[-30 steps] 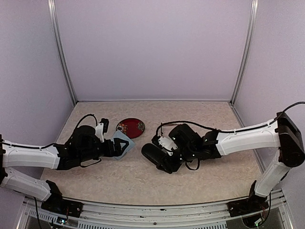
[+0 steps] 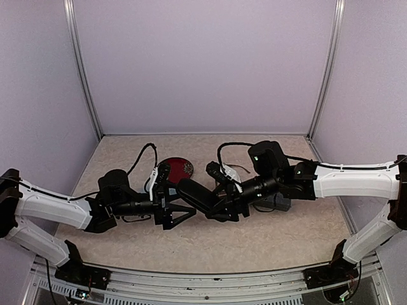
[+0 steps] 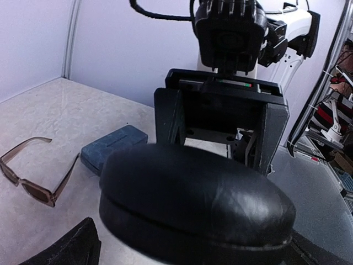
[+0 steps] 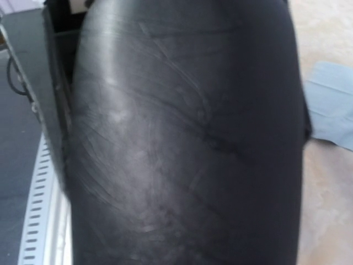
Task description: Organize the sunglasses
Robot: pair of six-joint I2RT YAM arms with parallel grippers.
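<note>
A black glasses case (image 2: 198, 194) is held up in my right gripper (image 2: 222, 206), which is shut on it; it fills most of the right wrist view (image 4: 185, 132) and looms large in the left wrist view (image 3: 196, 204). My left gripper (image 2: 178, 210) stands open just left of the case, one dark finger (image 3: 77, 248) showing at the lower left of its view. Brown sunglasses (image 3: 38, 190) lie folded out on the table in the left wrist view, mostly hidden by the right arm from above.
A blue-grey case (image 3: 113, 144) lies to the right of the sunglasses. A red patterned plate (image 2: 184, 168) sits at the back centre. A light blue cloth (image 4: 331, 102) shows in the right wrist view. The table's front (image 2: 146, 251) is clear.
My right gripper has lifted the black case and moved it slightly left. My left gripper has risen and moved right, toward the case.
</note>
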